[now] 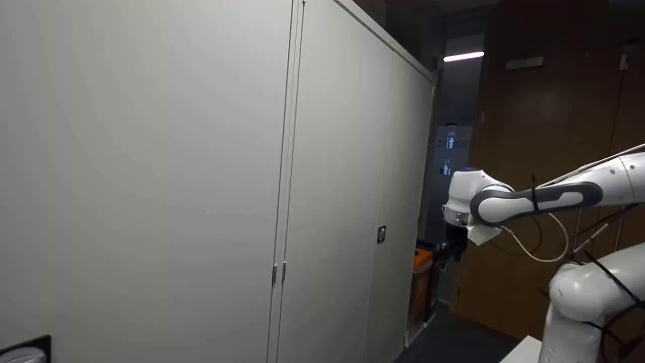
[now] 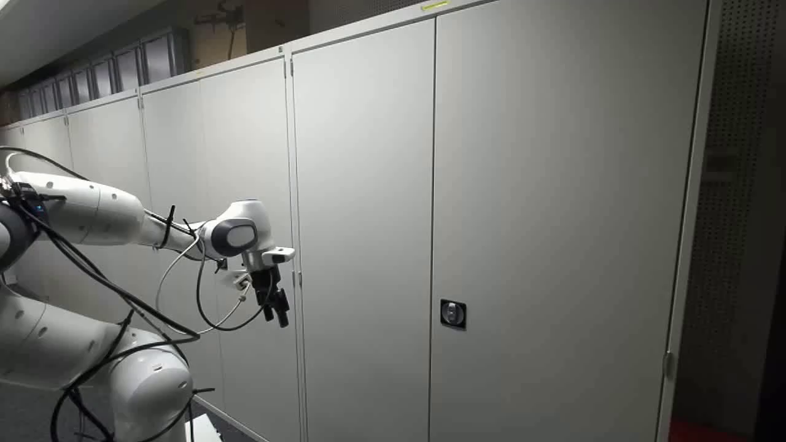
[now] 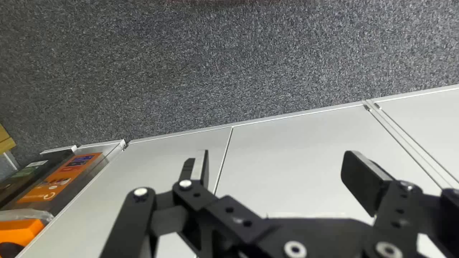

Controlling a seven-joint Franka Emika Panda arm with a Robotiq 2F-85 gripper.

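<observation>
My gripper is open, its two black fingers wide apart and nothing between them. In the second exterior view the gripper (image 2: 278, 324) points downward in front of the grey cabinets, left of a door with a black square latch (image 2: 453, 314). That latch (image 1: 381, 234) also shows in the first exterior view, to the left of the gripper (image 1: 449, 260). The grey cabinet doors (image 2: 361, 184) are shut. From the wrist, the cabinet front (image 3: 292, 163) appears behind the fingers; no latch shows there.
An orange-topped bin (image 1: 421, 259) stands past the cabinet's far end, with a darker bin beside it. Grey carpet (image 3: 215, 64) lies bare along the cabinet base. Cables (image 2: 110, 283) hang loosely around the arm. A white surface (image 1: 523, 351) is at the arm's base.
</observation>
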